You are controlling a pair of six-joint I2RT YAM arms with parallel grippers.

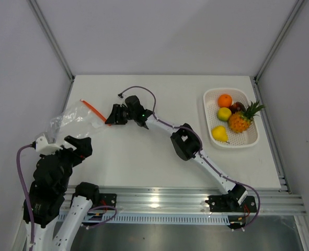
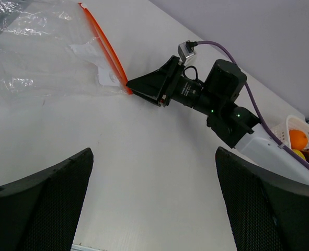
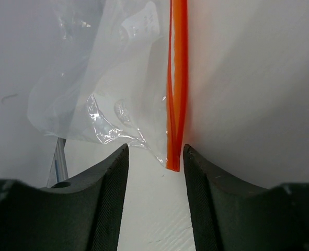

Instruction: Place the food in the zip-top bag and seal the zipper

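A clear zip top bag [image 1: 73, 121] lies at the table's far left, its orange zipper strip [image 1: 93, 111] slanting down to the right. My right gripper [image 1: 110, 122] is at the strip's lower end, fingers parted. In the right wrist view the end of the orange strip [image 3: 175, 149] shows just beyond the fingertips and near the right one; contact cannot be made out. My left gripper is open and empty, below the bag on the near left side. The food sits in a white basket [image 1: 212, 137]: orange [image 1: 225, 100], green fruit [image 1: 224, 114], yellow fruit [image 1: 219, 134] and pineapple [image 1: 240, 122].
Dark red fruit [image 1: 238, 106] also lies in the basket, at the right of the table. My right arm [image 1: 188, 142] crosses the table's middle. Bare tabletop [image 1: 138, 167] is free in front, and walls stand left, right and behind.
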